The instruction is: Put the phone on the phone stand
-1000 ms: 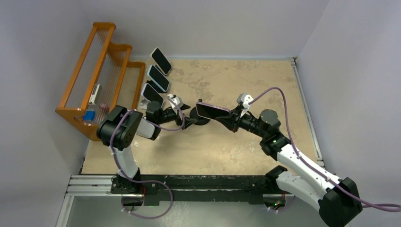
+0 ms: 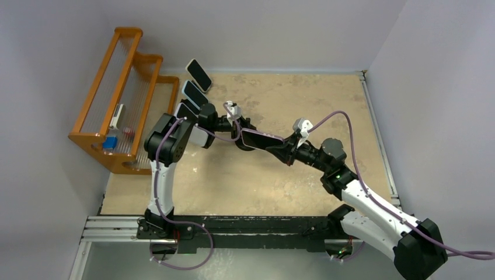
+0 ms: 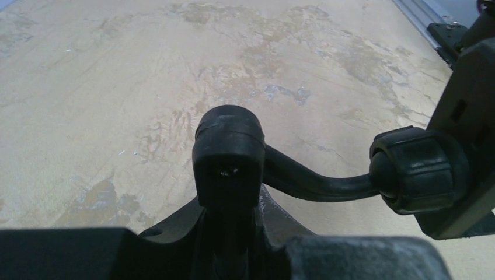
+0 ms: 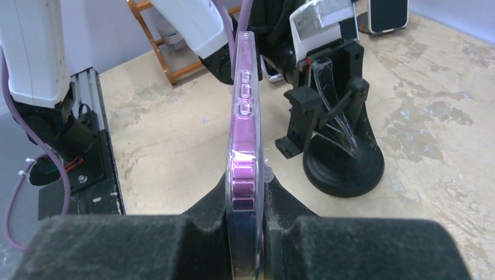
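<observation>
A pink-edged phone is held level by my right gripper, shut on its end; in the right wrist view the phone stands edge-on between the fingers. Behind it is the black phone stand with a round base. My left gripper is shut on the stand's upper part; in the left wrist view the stand's post rises from between the fingers, with an arm to the right. In the top view the stand is largely hidden by the left gripper and phone.
Several phones rest tilted at the back left beside a wooden rack. The table's right half is clear behind my right arm. Walls bound the table at back and sides.
My left gripper and arm have moved right and toward the back, onto the stand, and the gripper is now shut on it. The right arm and phone are nearly unchanged.
</observation>
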